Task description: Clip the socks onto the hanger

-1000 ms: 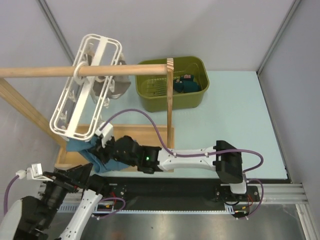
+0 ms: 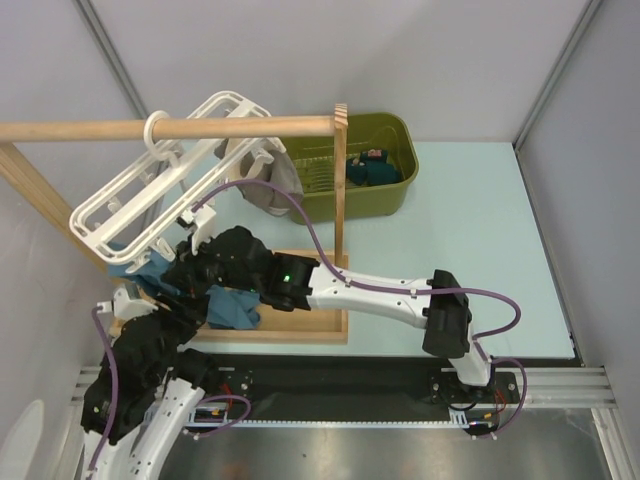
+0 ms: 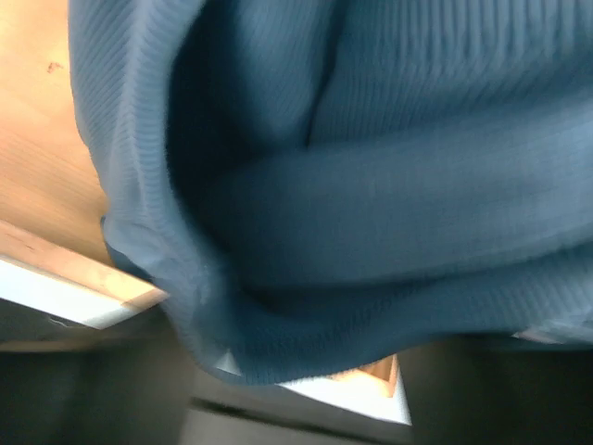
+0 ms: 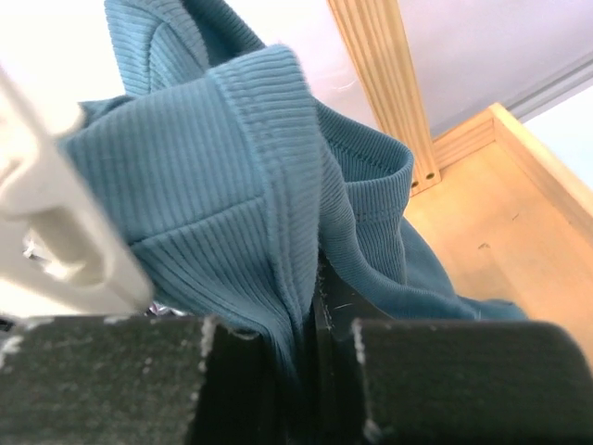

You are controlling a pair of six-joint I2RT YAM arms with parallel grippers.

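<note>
A blue ribbed sock (image 2: 232,308) hangs beneath the front end of the white clip hanger (image 2: 122,214), over the wooden base. My right gripper is shut on its cloth, close beside a white part of the hanger (image 4: 65,232) in the right wrist view. In the left wrist view the sock (image 3: 389,204) fills most of the picture, its folded edge reaching down between the dark, blurred fingers (image 3: 83,389). My left gripper stands part open there, with the sock's edge in the gap. Whether any clip grips the blue sock is hidden.
A grey sock (image 2: 272,185) hangs from the hanger's far end. The hanger rests on a wooden rail (image 2: 250,127). An olive basket (image 2: 370,200) holds a dark green sock (image 2: 373,170). The table's right side (image 2: 480,240) is clear.
The left arm has moved up and right to the blue sock. The hanger has swung on the rail, its front end shifting left. The right gripper has moved slightly left and up, holding the cloth.
</note>
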